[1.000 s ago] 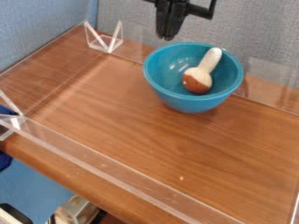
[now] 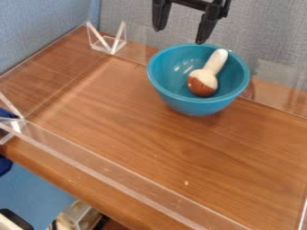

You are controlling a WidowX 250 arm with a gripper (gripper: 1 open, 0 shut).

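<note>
A teal bowl (image 2: 174, 94) stands on the wooden table toward the back right. Inside it lies a pale object with a brown round end (image 2: 206, 79), its narrow white end leaning up on the bowl's rim. My black gripper (image 2: 181, 27) hangs at the top of the view, above and behind the bowl, its two fingers spread apart with nothing seen between them.
Clear barriers run along the table's edges, with white corner brackets (image 2: 107, 43) at the back left and at the left edge. A blue item (image 2: 5, 118) sits at the far left. The middle and front of the tabletop (image 2: 168, 166) are bare.
My gripper has shifted and turned over the last second, its fingers now hanging spread side by side at the top. The bowl and its contents have not moved.
</note>
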